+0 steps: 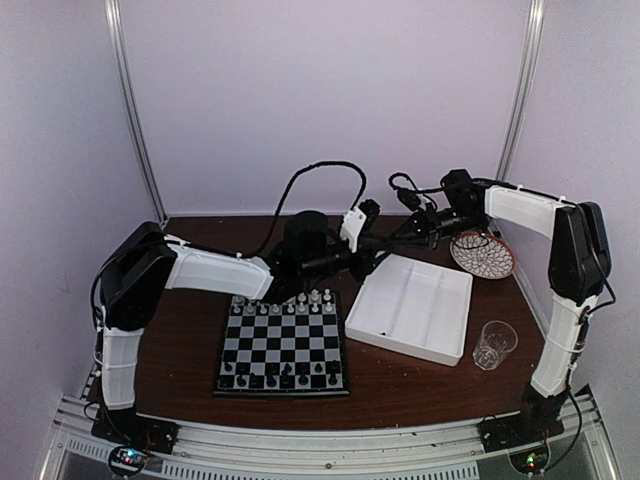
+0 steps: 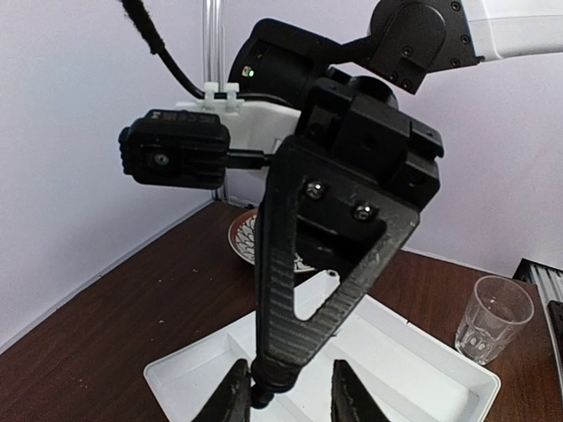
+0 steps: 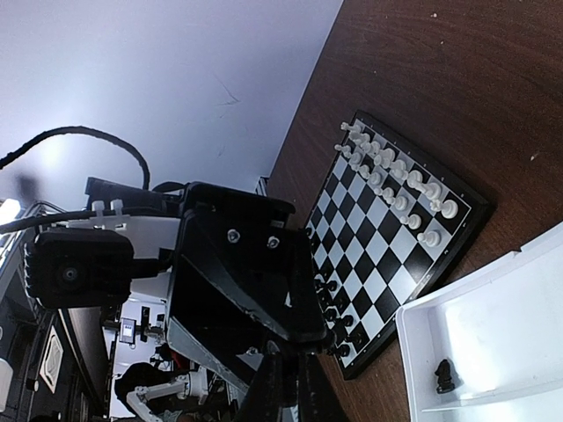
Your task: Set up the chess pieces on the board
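Note:
My right gripper is shut on a small black chess piece, whose lower end pokes out below the fingertips in the left wrist view. Facing it, my left gripper has its fingers apart, one on either side of that end; contact cannot be made out. In the top view the two grippers meet above the tray's far left corner. The chessboard lies at left centre. White pieces fill its far side, partly hidden from above by the left arm; black pieces line the near edge.
A white divided tray sits right of the board, with one black knight in it. A patterned bowl stands at the back right, a clear glass right of the tray. Bare table lies left of the board.

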